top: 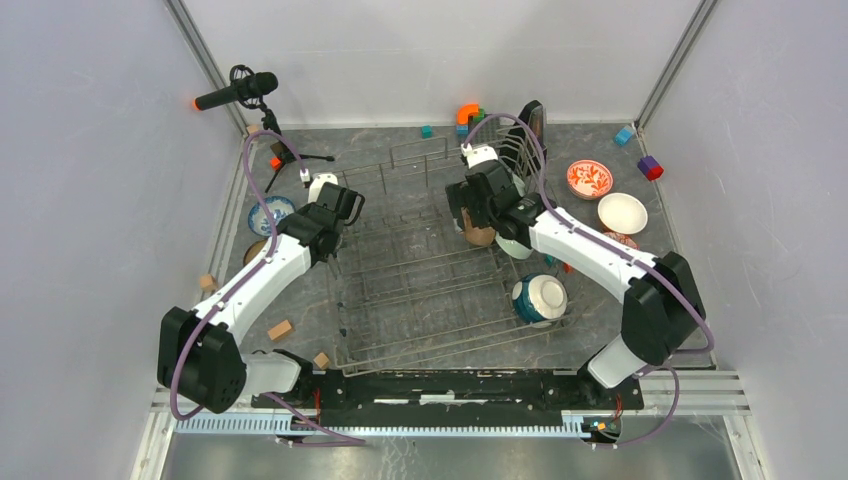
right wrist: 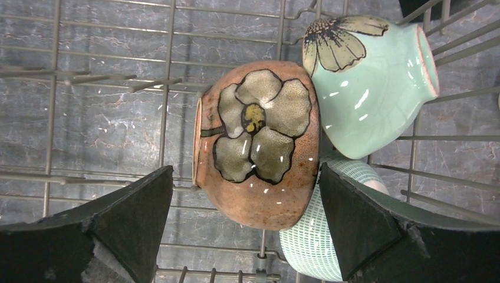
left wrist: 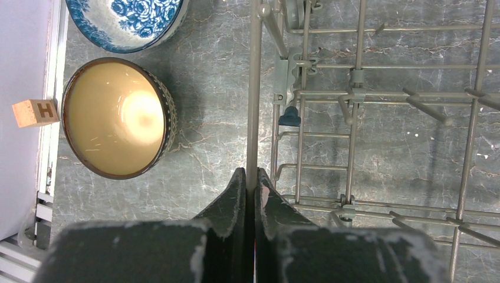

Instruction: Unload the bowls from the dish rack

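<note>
My left gripper is shut on the wire rim of the dish rack (left wrist: 255, 88) along its left side. My right gripper stands open above an orange-brown bowl (right wrist: 256, 147) with a flower pattern; this bowl rests tipped on its side in the rack, between the spread fingers in the right wrist view. Touching it are a mint bowl with a flower (right wrist: 368, 88) and a pale green patterned bowl (right wrist: 318, 236), the latter partly hidden by a finger. A teal and white bowl (top: 540, 299) lies at the rack's front right.
Outside the rack on the right stand an orange-patterned bowl (top: 590, 179) and a white bowl (top: 622, 213). On the left are a blue floral bowl (left wrist: 138, 23) and a tan bowl (left wrist: 115, 118), with wooden blocks nearby. The rack's middle is empty.
</note>
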